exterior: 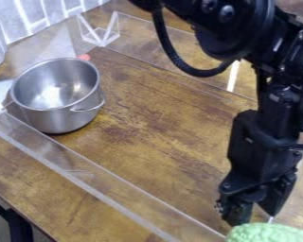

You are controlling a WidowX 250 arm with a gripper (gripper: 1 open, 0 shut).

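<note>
My black gripper (249, 208) hangs low at the lower right, just above a pale green, bumpy, rounded vegetable-like object (275, 234) at the bottom edge. Its fingers are dark and partly overlap, so whether they hold anything is unclear. A steel pot (56, 93) with side handles sits empty on the wooden table (148, 142) at the left.
Clear acrylic strips (129, 194) run along the table's left and lower edge, with more at the back. A small pink item (86, 58) lies behind the pot. A white and grey cloth (22, 24) is at the back left. The table's middle is clear.
</note>
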